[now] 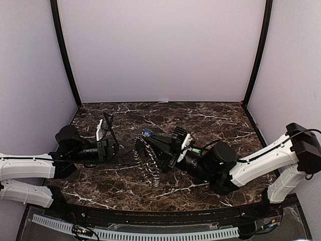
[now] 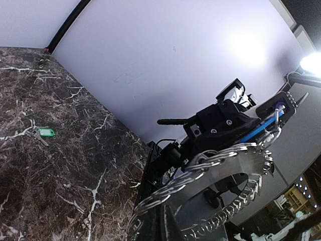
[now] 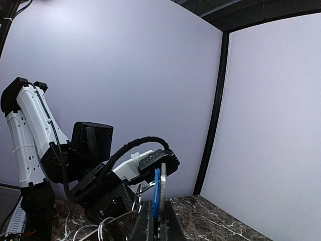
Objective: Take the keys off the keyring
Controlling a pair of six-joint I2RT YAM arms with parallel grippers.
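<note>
In the top view my right gripper (image 1: 152, 137) is shut on a blue-tagged key (image 1: 147, 133). The blue tag (image 3: 156, 193) and a silver shank rise from between its fingers in the right wrist view. A coiled silver keyring (image 1: 152, 170) hangs below, slanting down to the right. My left gripper (image 1: 131, 149) is shut close to the keyring's left side, and nothing clearly shows between its fingers. Up close, the keyring (image 2: 175, 188) loops across the left wrist view toward the blue-tagged key; whether it touches the left fingertips is unclear.
On the marble table (image 2: 75, 175) lies a separate key with a green tag (image 2: 46, 132). The back of the table (image 1: 165, 113) is clear. Pale walls (image 1: 291, 65) enclose both sides.
</note>
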